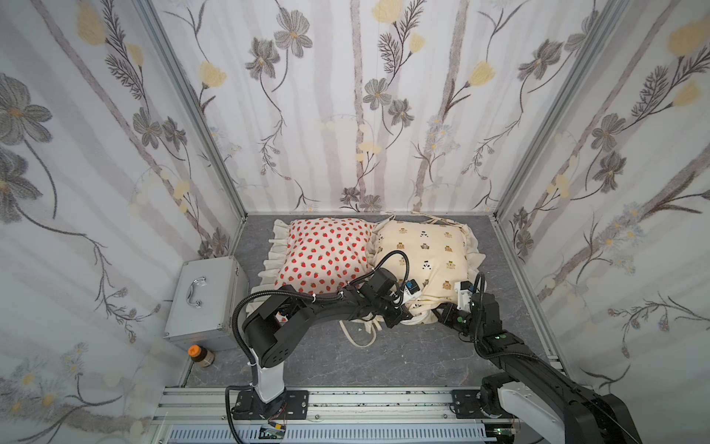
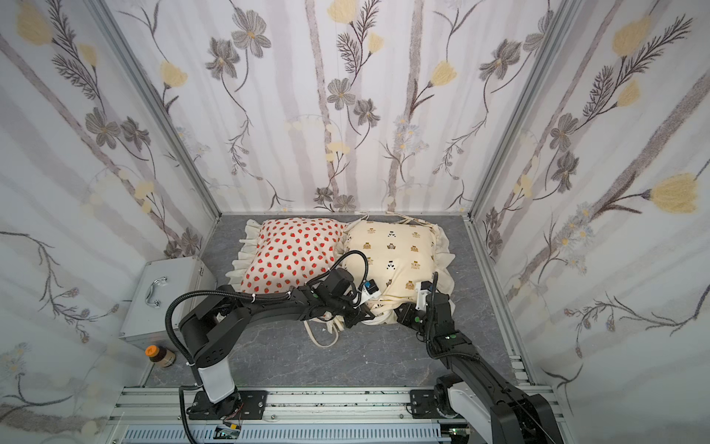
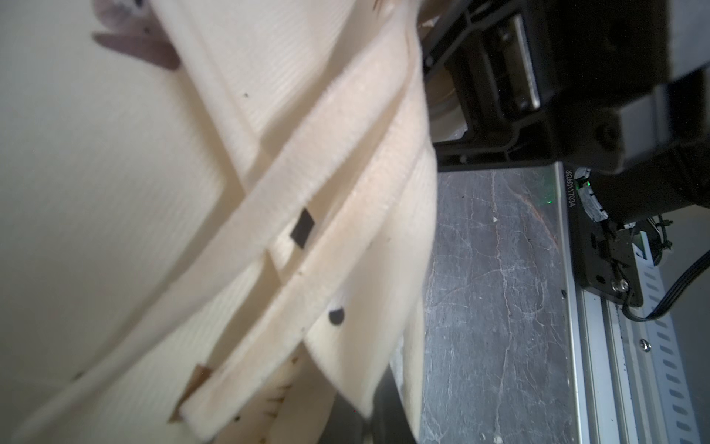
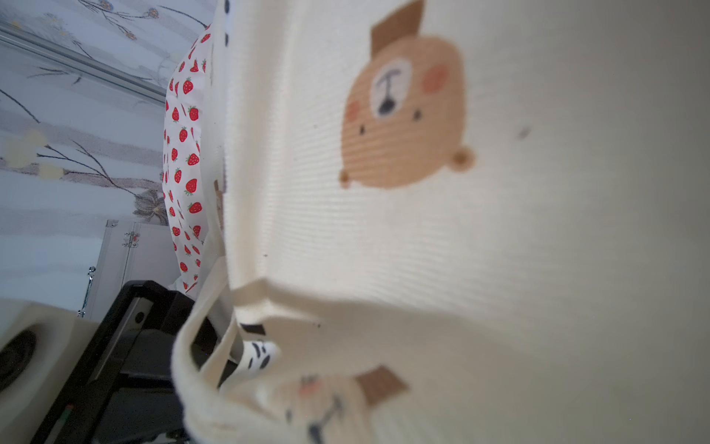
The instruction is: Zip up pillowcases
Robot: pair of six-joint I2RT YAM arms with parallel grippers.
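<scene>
The cream pillow with printed bears lies right of the strawberry pillow. My left gripper is at its front edge; in the left wrist view its fingertips sit at the bottom, shut where a cream fabric fold meets them. Cream straps drape across that view. My right gripper is at the same edge, a little right; whether it is open cannot be seen. The right wrist view is filled with bear-print fabric and a loose loop. The zipper is not clearly visible.
A metal case and an orange-capped bottle stand at the left. Grey floor shows in front of the pillows, with a loose cream strap lying on it. Patterned walls enclose the sides and back.
</scene>
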